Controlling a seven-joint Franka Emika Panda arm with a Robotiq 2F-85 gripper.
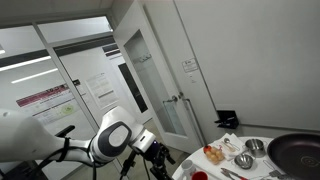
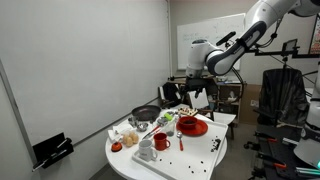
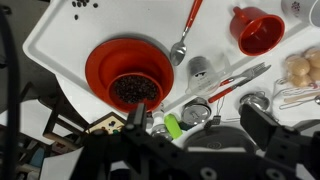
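Observation:
A red bowl [image 3: 133,90] filled with dark beans rests on a red plate [image 3: 97,66] on the white tray [image 3: 150,18]. A spoon with a red handle [image 3: 192,14] and a metal head lies beside the plate. Beyond it stands a red mug [image 3: 256,32]. My gripper is open above the table, its fingers wide apart at the bottom of the wrist view and nothing held between them. In the second exterior view the arm [image 2: 205,58] is raised behind the plate [image 2: 203,127], well clear of the tabletop.
A black pan [image 1: 298,153], metal bowls [image 1: 255,147] and cutlery share the table with a tomato [image 2: 116,147] and a white mug. Loose beans [image 3: 82,3] lie on the tray. A white wall borders one side of the table.

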